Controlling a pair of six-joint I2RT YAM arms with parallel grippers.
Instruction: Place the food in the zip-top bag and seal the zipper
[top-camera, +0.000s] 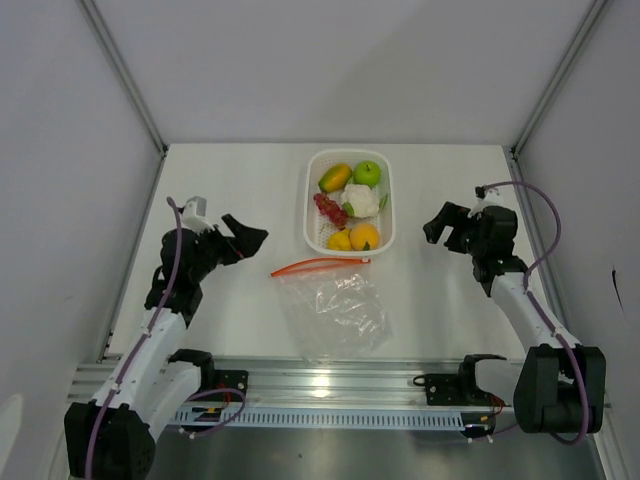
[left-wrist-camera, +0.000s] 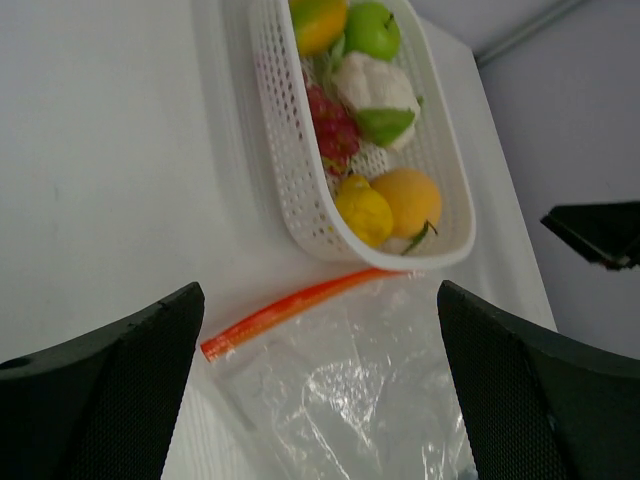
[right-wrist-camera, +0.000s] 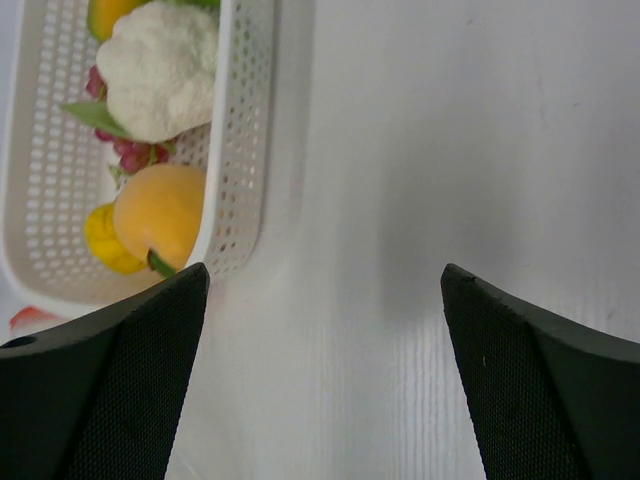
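A clear zip top bag lies flat on the table, its orange zipper strip along the far edge. Just behind it stands a white basket of food: a mango, a green apple, a cauliflower, red grapes, a yellow item and an orange fruit. To the left of basket and bag, my left gripper is open and empty. My right gripper, also open and empty, is over bare table to the right of the basket.
The white table is bare on both sides of the basket. A metal rail runs along its front edge, and grey walls enclose the back and sides.
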